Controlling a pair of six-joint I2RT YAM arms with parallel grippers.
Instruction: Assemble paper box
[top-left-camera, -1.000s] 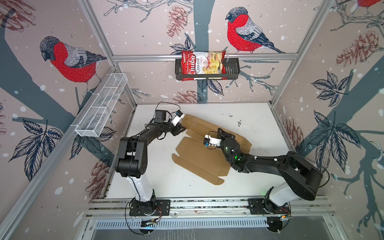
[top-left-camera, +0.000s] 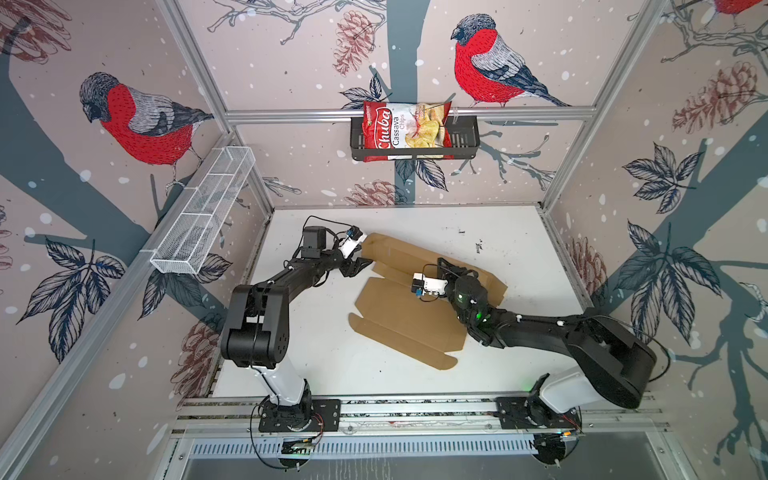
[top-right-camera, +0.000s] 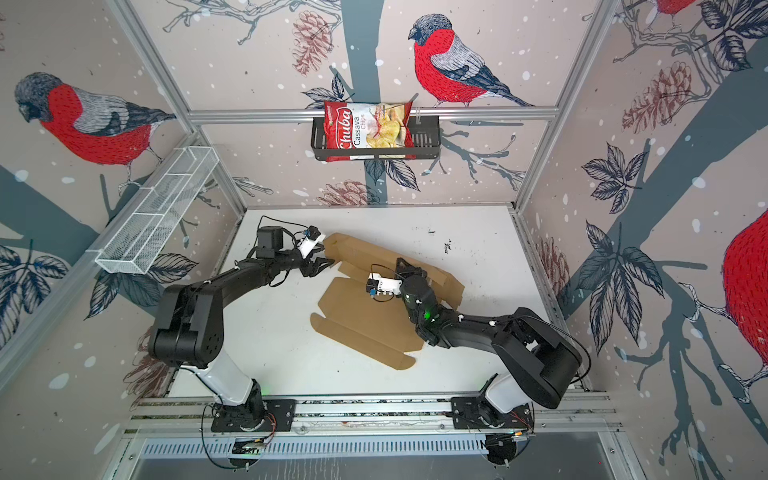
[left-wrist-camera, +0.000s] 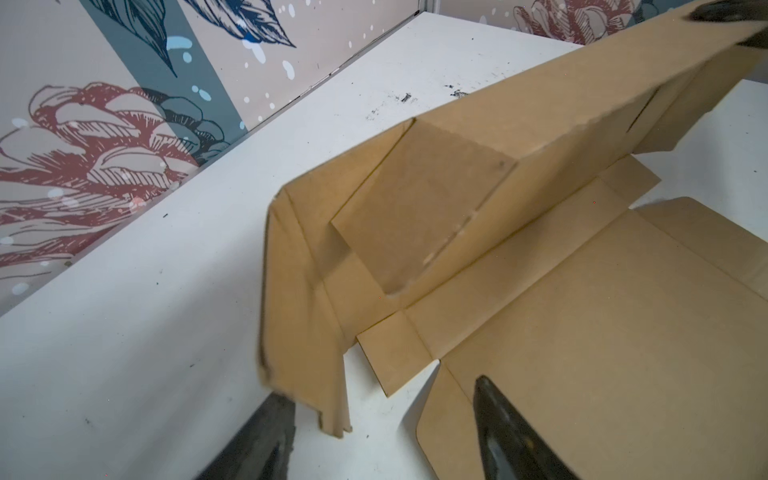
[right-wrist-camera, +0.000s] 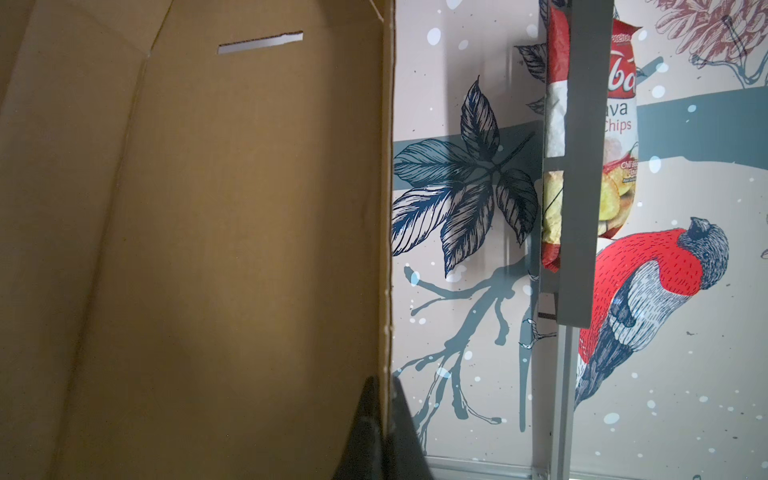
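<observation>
The brown cardboard box (top-left-camera: 408, 308) lies part folded on the white table; its back panel stands raised and tilted. At the panel's left end a side flap (left-wrist-camera: 300, 304) bends toward the front, with a smaller flap (left-wrist-camera: 428, 208) angled inward above it. My left gripper is open just in front of this end, the side flap's lower tip reaching near its left finger (left-wrist-camera: 268, 436); nothing is gripped. My right gripper is shut on the thin top edge of the back panel (right-wrist-camera: 240, 240), which runs between its fingertips.
The front flap (top-left-camera: 404, 342) of the box lies flat toward the front. A black shelf (top-left-camera: 464, 148) with a chip bag (top-left-camera: 408, 128) hangs on the back wall, and a white wire basket (top-left-camera: 204, 212) on the left. Table space is bare left and right of the box.
My left gripper has moved slightly toward the front at the box's left end. The box and right gripper shifted slightly to the right.
</observation>
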